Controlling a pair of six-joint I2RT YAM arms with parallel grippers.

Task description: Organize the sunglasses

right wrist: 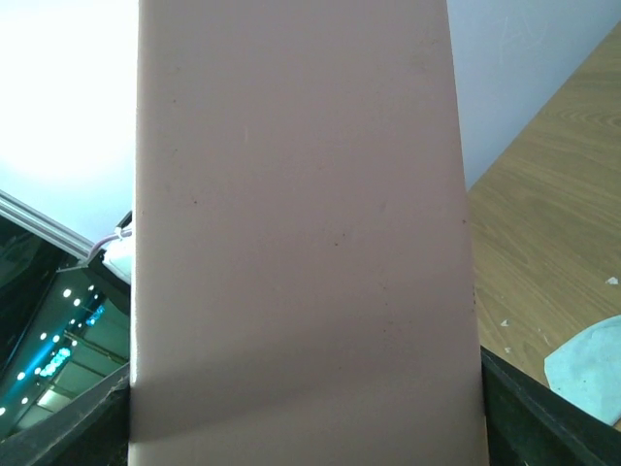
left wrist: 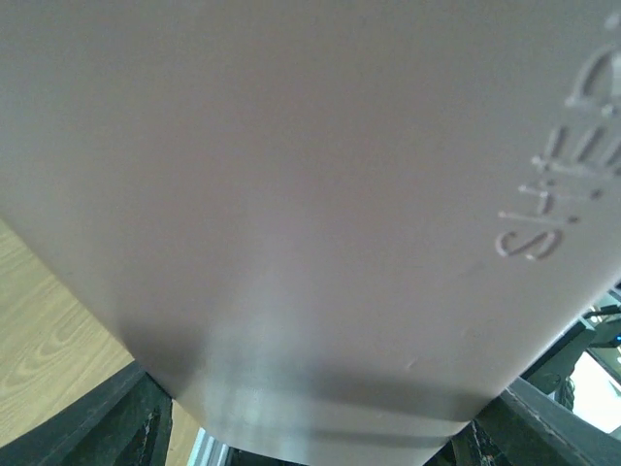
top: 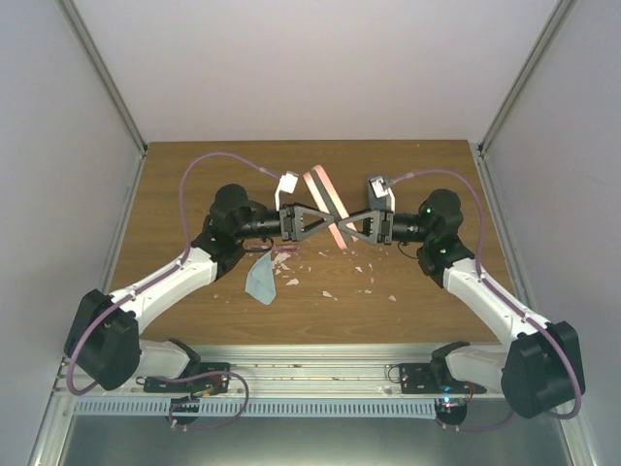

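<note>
A pink sunglasses case with a dark strip down its middle stands tilted above the table between my two grippers, partly opened along its length. My right gripper is shut on its right half; in the right wrist view the pink face fills the space between the fingers. On the other side, my left gripper has its fingers at the edges of the left half. The lettered face covers most of the left wrist view, so how firmly those fingers sit is unclear. Pinkish sunglasses lie partly hidden under my left arm.
A light blue cloth lies on the wooden table at left of centre. Several small white scraps are scattered near it. A grey object stands behind my right gripper. The front right of the table is mostly clear.
</note>
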